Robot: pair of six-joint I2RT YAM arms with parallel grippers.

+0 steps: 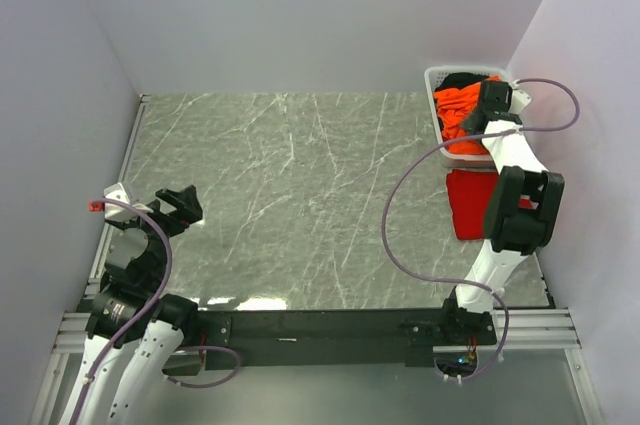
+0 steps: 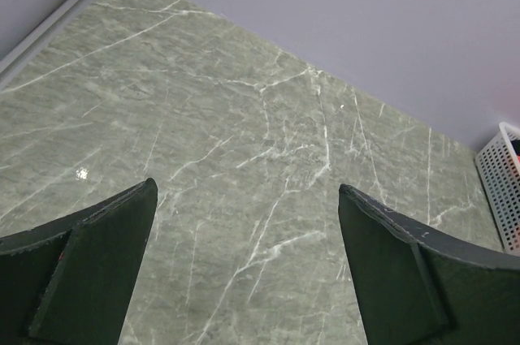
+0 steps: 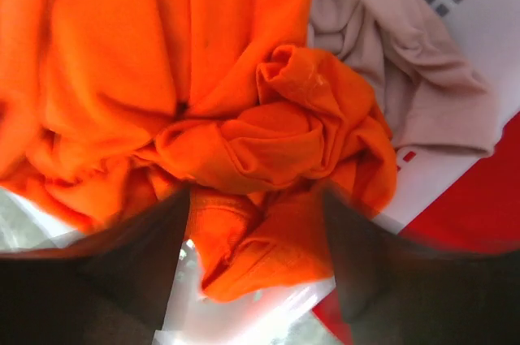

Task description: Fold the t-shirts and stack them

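Orange fabric (image 1: 455, 103) lies crumpled in the white basket (image 1: 432, 79) at the back right. Over that basket is my right gripper (image 1: 470, 126). The right wrist view shows its blurred fingers (image 3: 134, 256) apart, on either side of a bunched fold of the orange shirt (image 3: 268, 142); whether they touch it I cannot tell. A greyish-pink garment (image 3: 406, 77) is beside the orange one. A flat red folded shirt (image 1: 467, 207) rests in front of the basket, partly covered by my right arm. My left gripper stands open and empty above the table's left side.
The grey marble table (image 1: 290, 195) is bare across its middle and left. Walls close in at the back and both sides, the right one near the basket. A purple cable (image 1: 385, 230) loops from the right arm over the table.
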